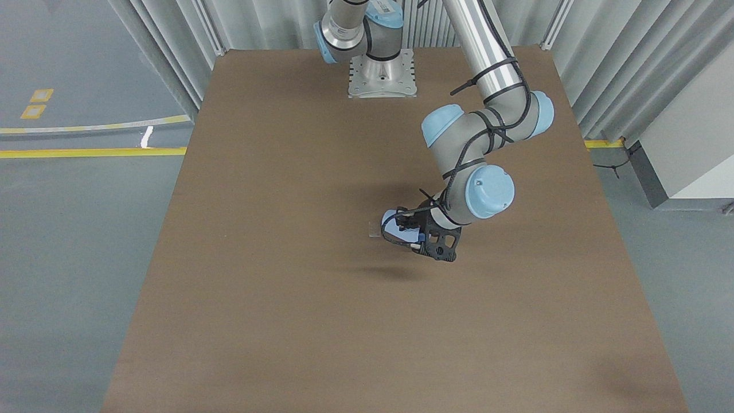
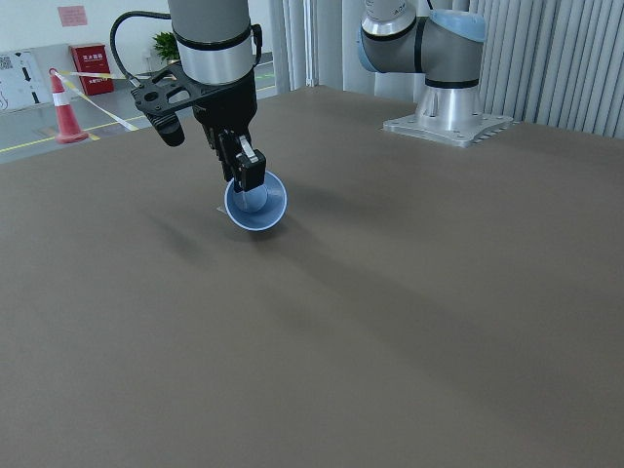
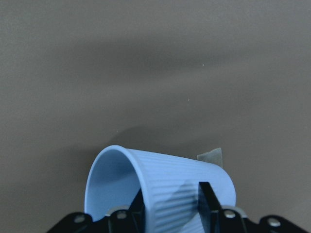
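A light blue ribbed cup lies on its side on the brown table, its open mouth toward the left of the wrist view and toward the camera in the left view. My black gripper is low over the cup, with fingers on either side of part of it, the left one at the mouth. Whether they press on the cup or are apart from it I cannot tell. In the front view the gripper partly hides the cup.
A small translucent piece is beside the cup. The base of my own arm stands at the table's back. The rest of the table is clear.
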